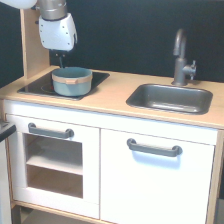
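Note:
A grey-green pot [72, 83] stands upright on the black stovetop [38, 87] at the left of the toy kitchen's counter. Just above the pot's back left side, the dark fingers of my gripper [61, 61] point down from the white arm [58, 33]. They look close to the rim or touching it; I cannot tell which. Too small and dark to read, the fingers do not show whether they are open or shut.
To the right, an empty sink [171, 98] has a tall dark faucet [180, 60] behind it. An upright wooden panel [35, 45] rises beside the arm. Below is an open cabinet compartment [55, 165]. Bare counter lies between stove and sink.

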